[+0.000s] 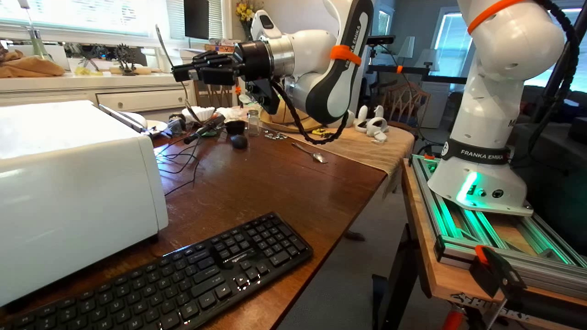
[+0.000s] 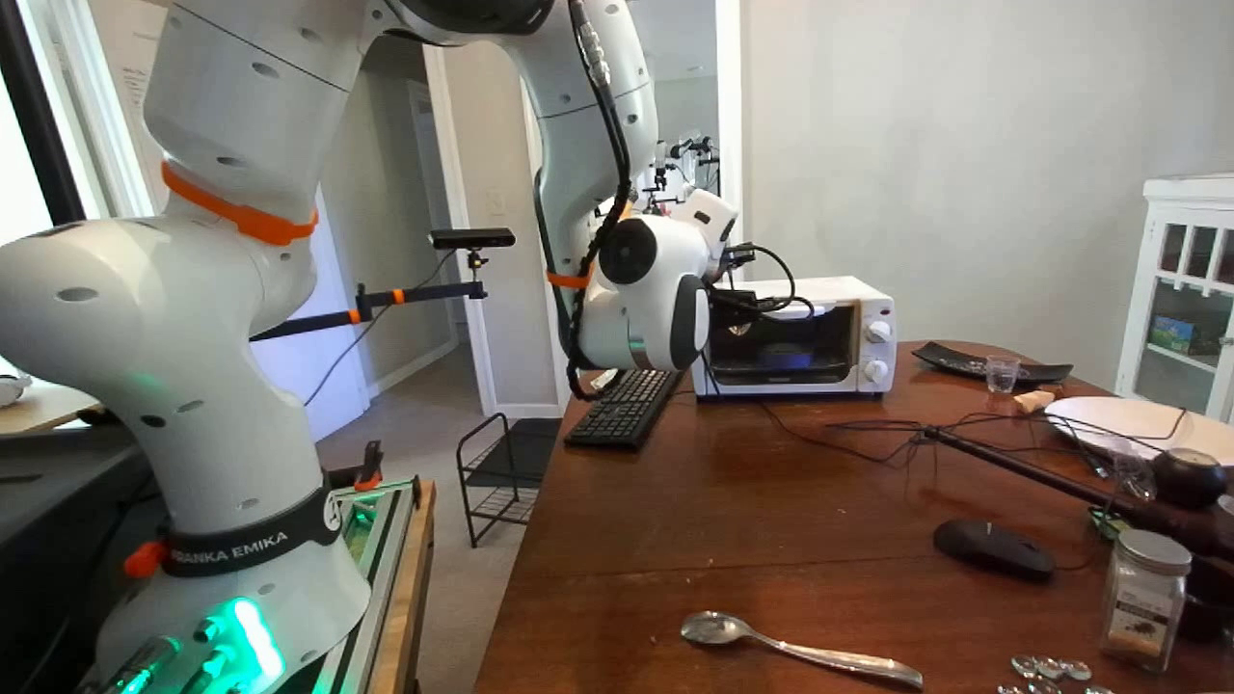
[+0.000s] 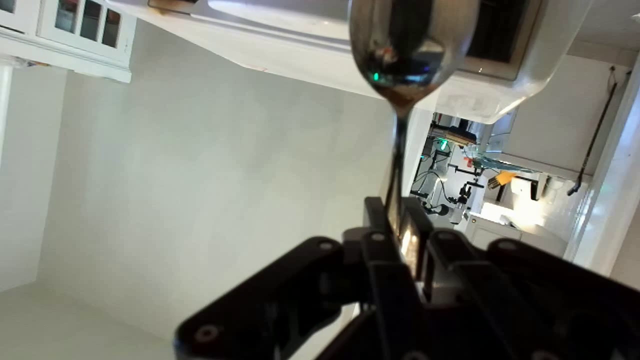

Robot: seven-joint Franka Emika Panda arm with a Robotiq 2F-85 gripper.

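A metal spoon (image 3: pixel 400 57) is pinched by its handle between the fingertips of my gripper, its bowl pointing away from the fingers. From the side, the gripper (image 1: pixel 177 73) is raised well above the table, with the held spoon (image 1: pixel 162 44) standing roughly upright across its tips. In exterior view 2 the gripper is mostly hidden behind the arm's wrist, in front of the white toaster oven (image 2: pixel 870 314). Another spoon (image 2: pixel 798 650) lies on the wooden table.
A black keyboard (image 1: pixel 214 269) lies by the oven along the table edge. A mouse (image 2: pixel 995 548), glass jar (image 2: pixel 1145 601), loose cables and a white plate (image 2: pixel 1157 426) crowd the far side. Bare wood (image 2: pixel 694 520) fills the middle.
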